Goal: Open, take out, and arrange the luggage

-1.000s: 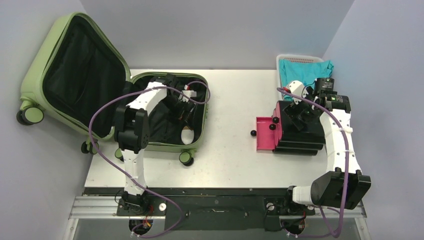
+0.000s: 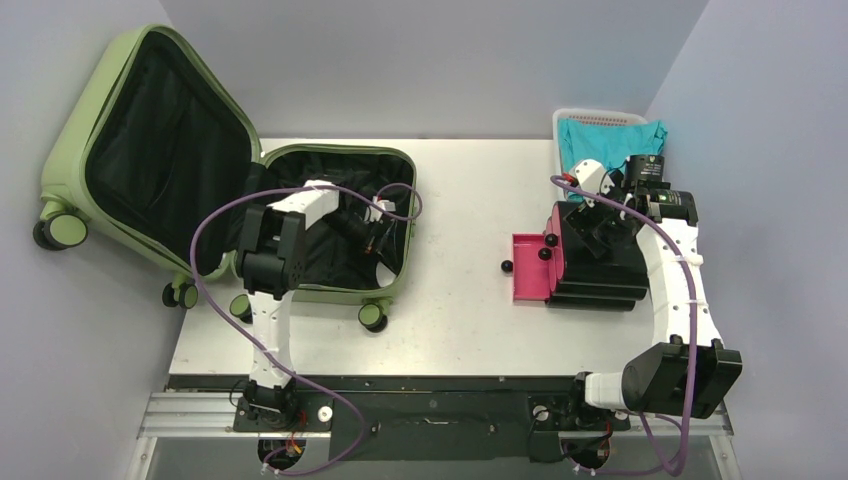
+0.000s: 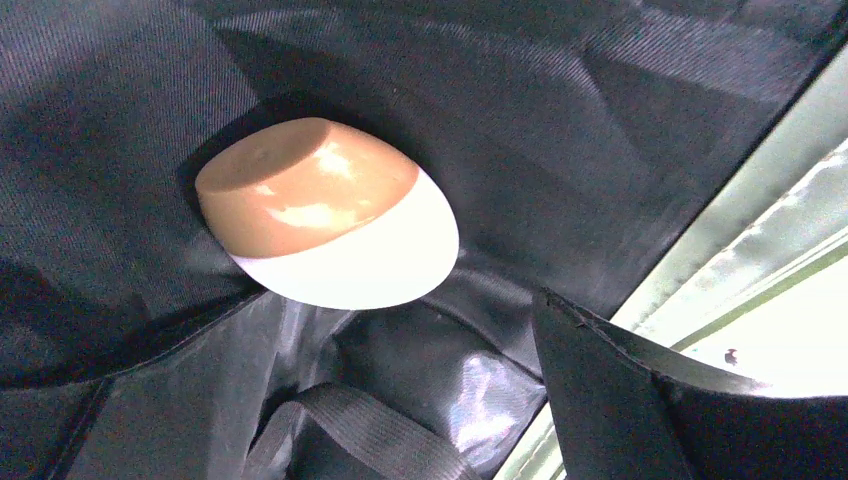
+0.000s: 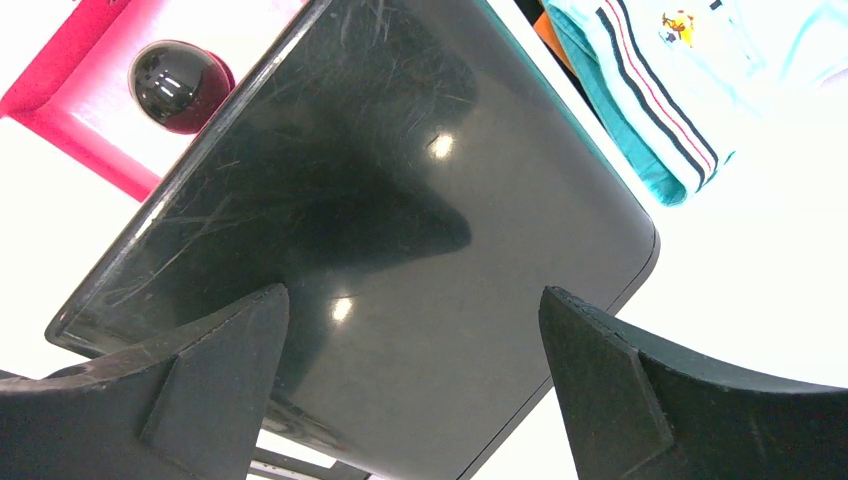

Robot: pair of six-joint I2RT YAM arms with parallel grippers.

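The green suitcase point(image 2: 140, 150) lies open on the left, its dark-lined base holding an orange-and-white oval object point(image 3: 340, 260), partly hidden from above by my left gripper point(image 2: 372, 242). In the left wrist view that object lies just beyond my open left fingers, with nothing between them. My right gripper is open over the black top of a pink box or drawer unit point(image 2: 600, 280), whose pink drawer point(image 2: 530, 270) is pulled out.
A white basket point(image 2: 586, 114) with turquoise cloth point(image 2: 600, 140) stands at the back right. The table point(image 2: 470, 200) is clear in the middle.
My left arm has shifted slightly toward the front, over the oval object, which is more covered in the top view. The right arm has stayed still.
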